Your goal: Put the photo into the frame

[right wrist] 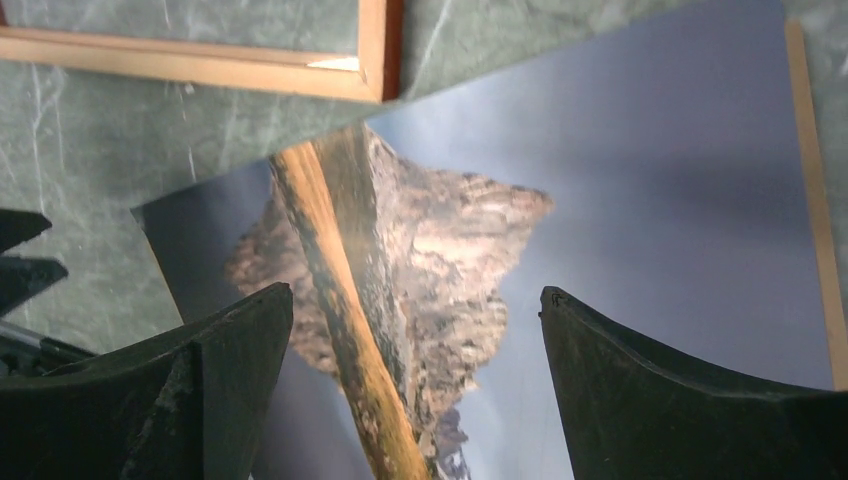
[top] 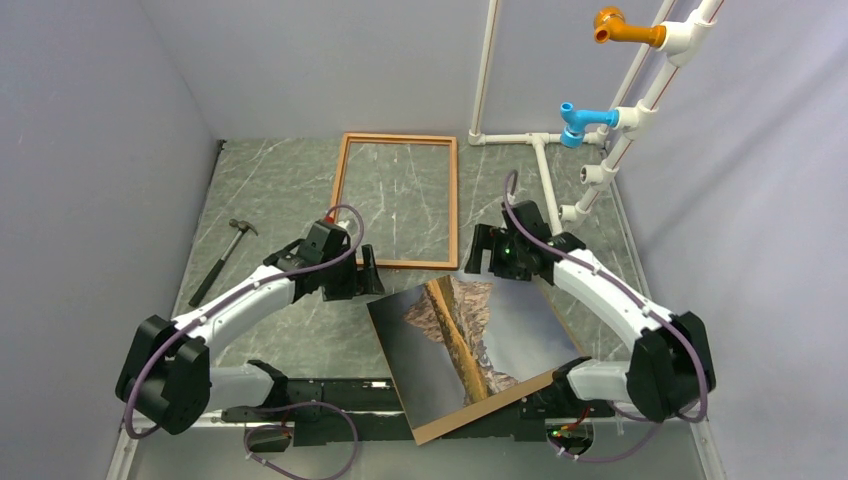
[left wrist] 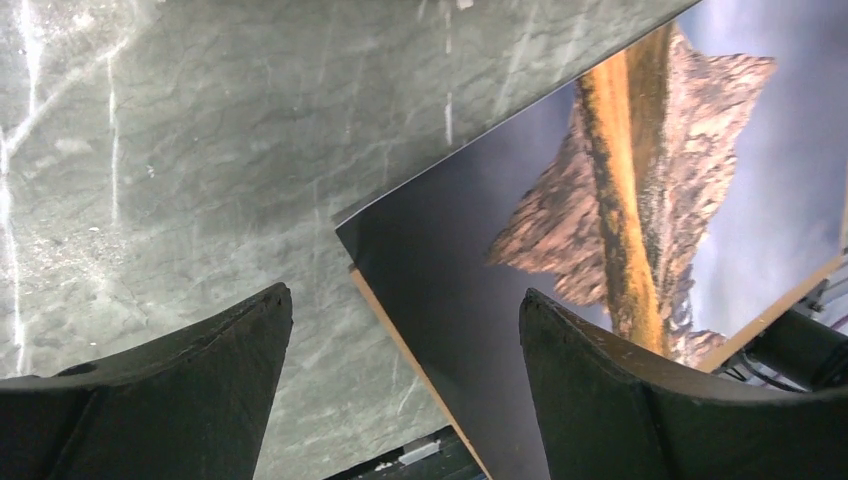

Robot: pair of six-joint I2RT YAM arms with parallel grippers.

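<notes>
The photo board, a landscape print on brown backing, lies tilted at the front of the table, over the front edge. The empty wooden frame lies behind it. My left gripper hangs over the board's left back corner, open, nothing between its fingers. My right gripper is open above the board's back part, and in the right wrist view the board fills the space below its fingers.
A hammer lies at the left. White pipes with blue and orange fittings stand at the back right. Bare table shows around the frame.
</notes>
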